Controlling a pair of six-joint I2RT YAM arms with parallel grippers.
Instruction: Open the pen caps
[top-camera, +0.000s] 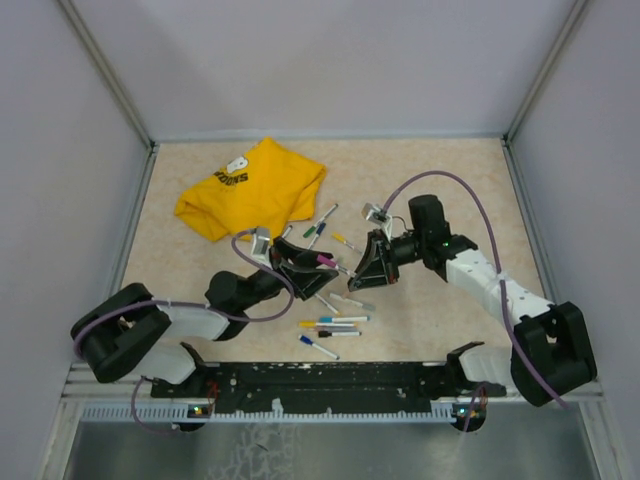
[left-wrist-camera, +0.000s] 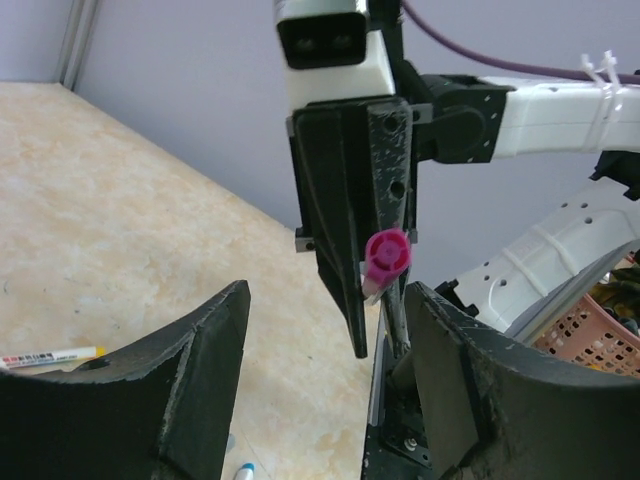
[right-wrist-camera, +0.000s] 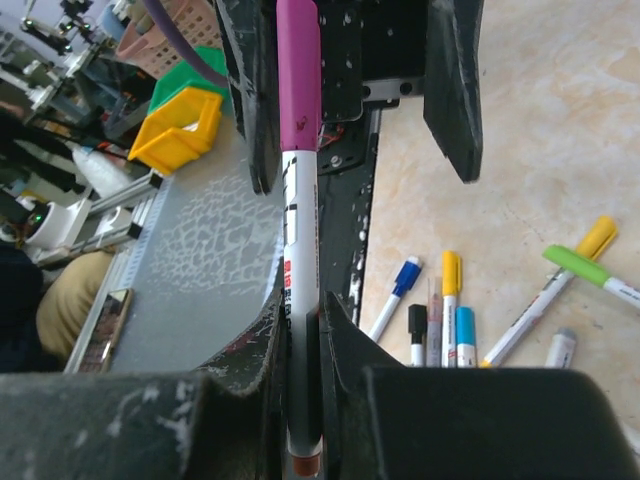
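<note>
A white pen with a pink cap (right-wrist-camera: 299, 75) is held out in front of my right gripper. That gripper is shut on the white barrel, and the cap points away from it. My left gripper is open, its fingers (right-wrist-camera: 455, 90) standing apart on either side of the cap in the right wrist view. In the left wrist view the cap's round pink end (left-wrist-camera: 388, 250) shows near the right-hand finger, apparently not gripped. From the top view, the cap lies close to the left gripper's fingertips, where the two arms meet.
Several capped pens lie below the grippers, among them a blue-capped pen (right-wrist-camera: 405, 280) and a green-capped pen (right-wrist-camera: 578, 264). More pens (top-camera: 326, 213) lie behind. A yellow cloth (top-camera: 255, 188) covers the back left; the table's right side is mostly free.
</note>
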